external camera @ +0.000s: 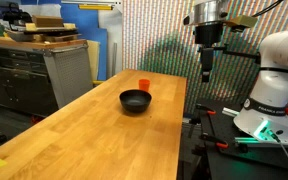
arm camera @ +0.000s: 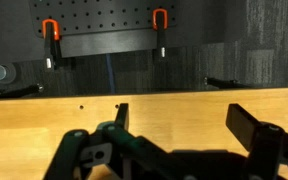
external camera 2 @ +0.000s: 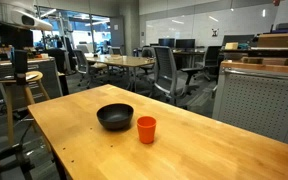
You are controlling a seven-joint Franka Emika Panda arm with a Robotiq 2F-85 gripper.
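Observation:
On the wooden table (external camera: pixel 79 133) sits a round black bowl (external camera: pixel 135 101), with a red cup (external camera: pixel 144 86) standing upright behind it. Exterior view 2 has the same bowl (external camera 2: pixel 114 117) left of the cup (external camera 2: pixel 146 129), a small gap between them. My gripper is open and empty, its two black fingers wide apart over the table's edge in the wrist view. Seen from outside, the arm holds it high near the robot's base, well away from bowl and cup. Neither object shows in the wrist view.
The rest of the tabletop is bare apart from a yellow patch at its near left corner. A grey cabinet (external camera 2: pixel 256 97) stands beyond the table, and office chairs (external camera 2: pixel 167 70) are behind. The robot's dark mount (arm camera: pixel 94 20) borders the table.

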